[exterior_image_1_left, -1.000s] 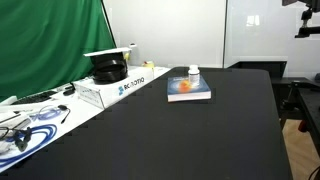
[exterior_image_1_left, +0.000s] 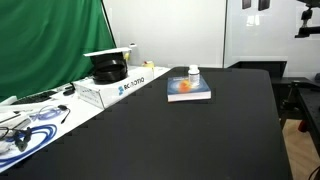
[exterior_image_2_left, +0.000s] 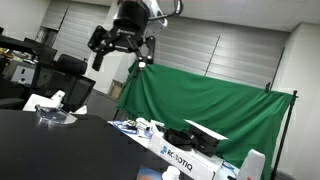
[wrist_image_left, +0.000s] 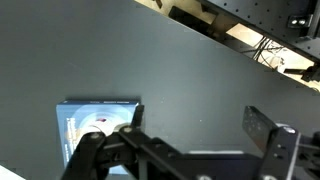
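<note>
A flat book or box (exterior_image_1_left: 188, 91) with a blue edge and an orange patch lies on the black table. On its far part stands a small white bottle (exterior_image_1_left: 194, 73), upright. In exterior view 2 only the tops of the bottle (exterior_image_2_left: 170, 173) and the book (exterior_image_2_left: 148, 174) show at the lower edge. My gripper (exterior_image_2_left: 118, 58) hangs open high above the table, nothing between its fingers. Just its fingertips reach into exterior view 1 at the top right. From the wrist, the book (wrist_image_left: 72, 118) appears at lower left, partly covered by one finger (wrist_image_left: 122, 150).
A clear container (exterior_image_2_left: 55, 116) sits on the table in exterior view 2. Behind the table stand a white Robotiq box (exterior_image_1_left: 118, 89) with black gear on it and a green curtain (exterior_image_1_left: 50, 40). Cables (exterior_image_1_left: 35, 138) lie at the left. Much of the tabletop is bare.
The gripper's fingertips have come into exterior view 1 at the top right, farther left than the arm part seen there before. Book and bottle have stayed where they were.
</note>
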